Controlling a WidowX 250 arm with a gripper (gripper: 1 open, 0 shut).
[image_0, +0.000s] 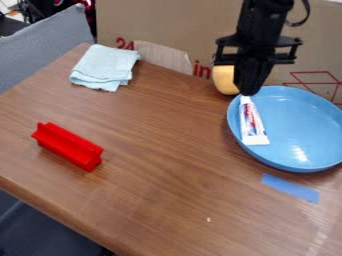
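My black gripper (249, 82) hangs at the top right, its fingers shut just above the upper end of a white toothpaste tube (253, 124) with red and blue print. The tube lies on a blue plate (307, 130), along its left side. A yellow rounded object (223, 78) stands behind the gripper, partly hidden. A red object (67, 145) lies on the table at the left, and a folded light-blue cloth (102, 67) lies at the back left.
A cardboard panel (159, 23) stands along the back. A strip of blue tape (290, 188) is on the wooden table below the plate. The middle and front of the table are clear.
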